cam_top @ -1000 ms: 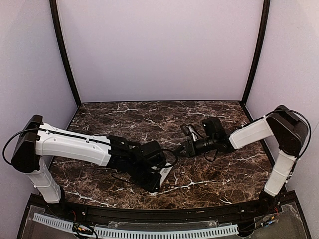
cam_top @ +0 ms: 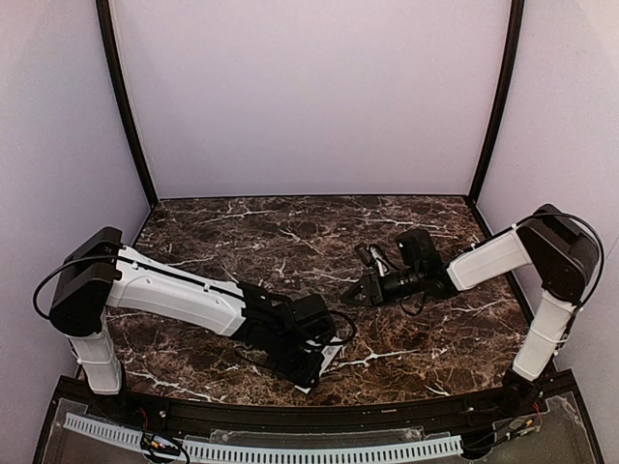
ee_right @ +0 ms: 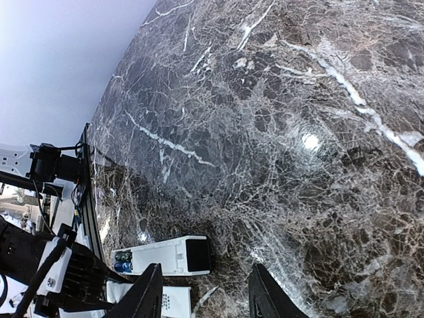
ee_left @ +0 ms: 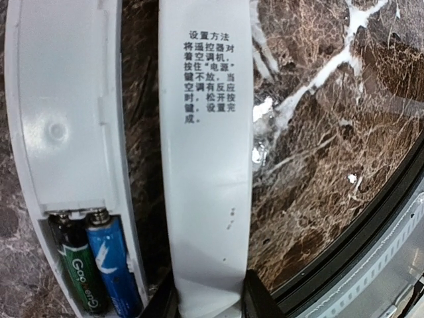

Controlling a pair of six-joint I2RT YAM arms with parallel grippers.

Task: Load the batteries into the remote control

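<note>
The white remote (ee_left: 59, 119) lies on the marble table with its compartment uncovered, holding a green battery (ee_left: 81, 271) and a blue battery (ee_left: 112, 265) side by side. Beside it, my left gripper is shut on the long white battery cover (ee_left: 205, 172), printed with Chinese text. In the right wrist view the remote (ee_right: 165, 254) appears at lower left next to the left gripper and the cover. My right gripper is above the table with fingers apart and nothing seen between them, to the right of the left one in the top view.
The marble table (cam_top: 242, 232) is clear at the back and right. The front edge and metal rail (cam_top: 290, 445) are close to my left gripper. Walls stand at the back and sides.
My left arm has shifted a little toward the front of the table. The right arm has hardly moved.
</note>
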